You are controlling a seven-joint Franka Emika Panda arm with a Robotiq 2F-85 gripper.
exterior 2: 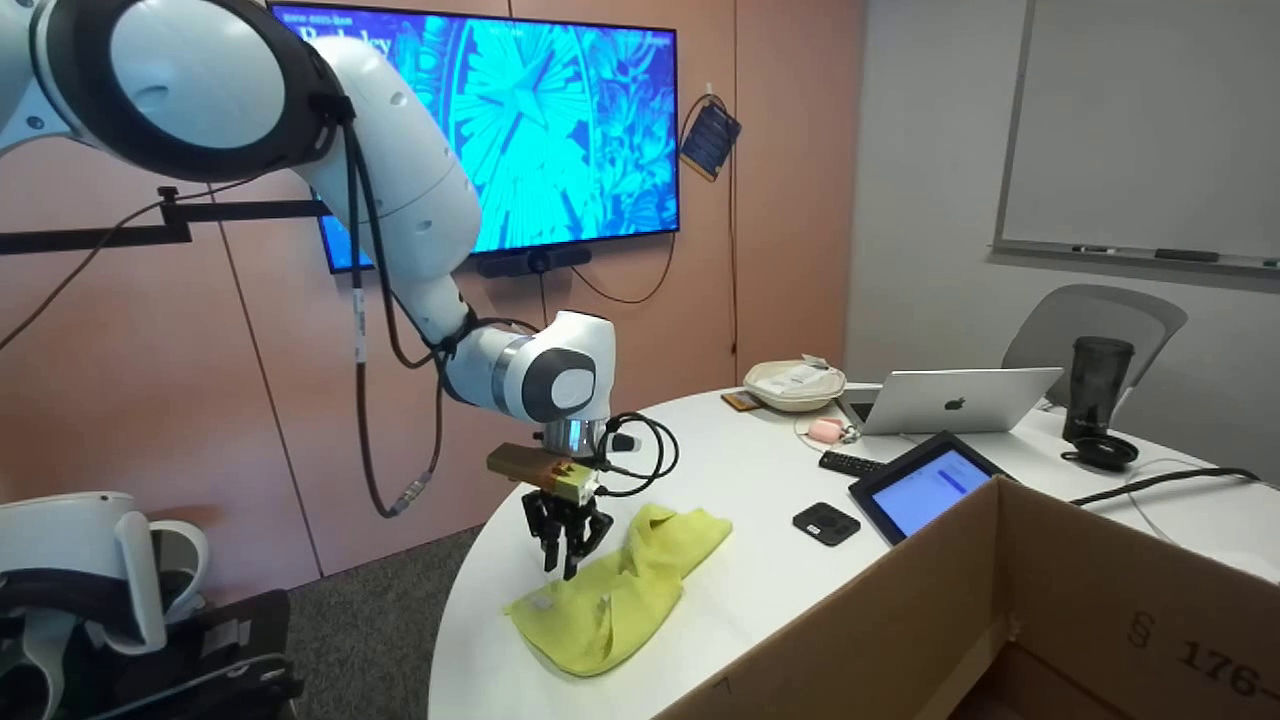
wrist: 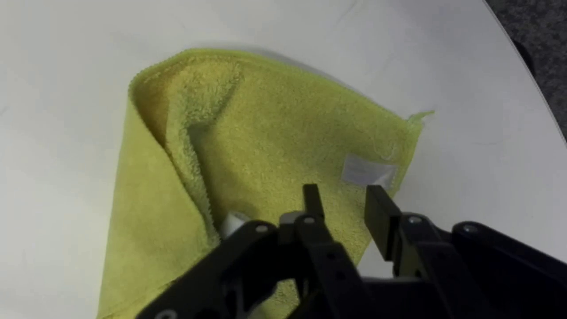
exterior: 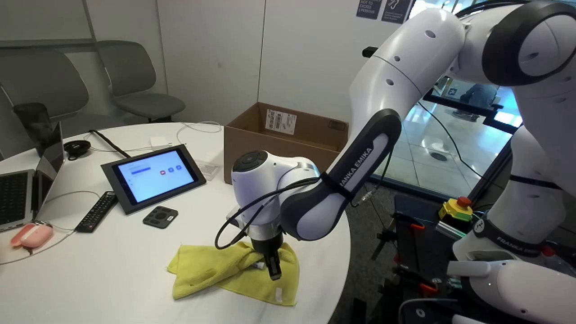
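Observation:
A yellow-green towel (exterior: 237,270) lies rumpled near the table's edge, part of it folded over. In the wrist view a pale tag (wrist: 369,172) shows close to one corner of the towel (wrist: 287,127). Beside the fold, a small whitish object (wrist: 232,223) peeks out, largely hidden by the cloth and my hand. My gripper points down over the flat part of the towel, its fingers parted with nothing visible between them. From the second exterior view, the gripper (exterior 2: 560,569) is above the towel (exterior 2: 618,600); whether its tips touch the cloth is unclear.
A cardboard box (exterior: 281,141) stands at the table's far side. A tablet (exterior: 155,173), a black square device (exterior: 160,216), a remote (exterior: 96,211) and a laptop (exterior: 16,197) are further left. Bare white table (exterior: 108,275) surrounds the towel.

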